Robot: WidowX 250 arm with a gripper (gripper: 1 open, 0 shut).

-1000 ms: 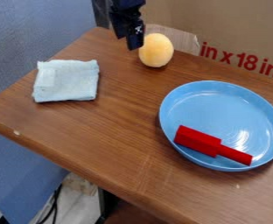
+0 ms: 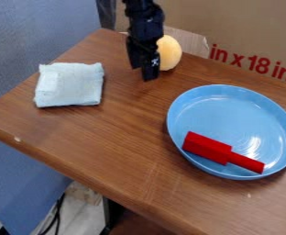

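The black gripper hangs low at the back of the wooden table, just left of a pale yellow round object, which it partly covers. Whether its fingers are open or shut is hard to tell. A folded light-blue cloth lies on the left. A blue plate sits on the right with a red rolling-pin-like object on it.
The middle and front of the table are clear. The table's left edge borders a blue padded surface. A cardboard panel with red lettering stands behind the table.
The gripper has moved down and slightly toward the camera, coming lower beside the yellow object.
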